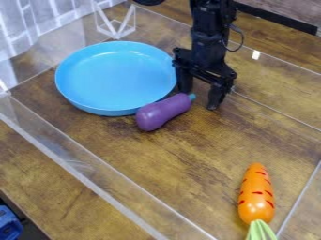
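Observation:
The black robot gripper (pixel 201 86) hangs low over the wooden table at the right edge of the blue plate (pixel 115 77), its fingers apart. Just below and left of it lies a purple eggplant (pixel 163 112), its green top toward the gripper. I cannot tell whether a finger touches that top. An orange toy carrot (pixel 256 195) with a green top lies near the bottom right, well away from the gripper.
The wooden table (pixel 126 178) has wide bare areas at the lower left and on the right. A white wire object (pixel 115 26) stands at the back left. A blue item (pixel 7 225) shows at the bottom left corner.

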